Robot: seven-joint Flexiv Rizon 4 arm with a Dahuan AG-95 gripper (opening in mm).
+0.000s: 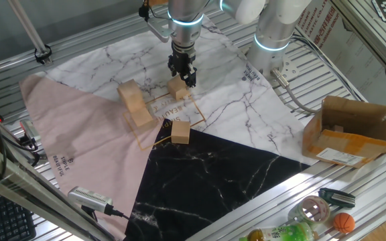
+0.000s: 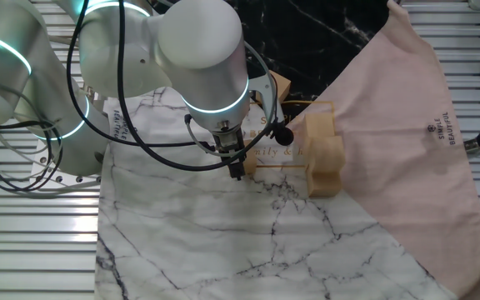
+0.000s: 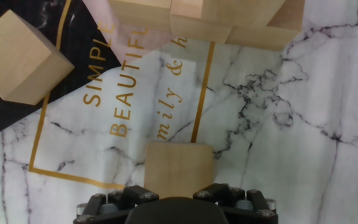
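My gripper (image 1: 181,75) points down over a light wooden block (image 1: 177,88) on the white marble-patterned cloth. In the wrist view this block (image 3: 179,167) shows at the bottom centre, and the gripper overlaps its near part. Whether the fingers touch the block, or how far apart their tips stand, cannot be made out. A second block (image 1: 180,132) lies on the black part of the cloth. Several wooden blocks (image 1: 133,100) form a row with one raised on top; the row shows again in the second exterior view (image 2: 324,156).
An open cardboard box (image 1: 344,137) stands at the right. A bottle (image 1: 287,233), a tape roll (image 1: 313,209) and an orange ball (image 1: 344,222) lie by the front right edge. White cloth (image 2: 198,242) beside the blocks is clear. Cables (image 2: 123,92) loop around the arm.
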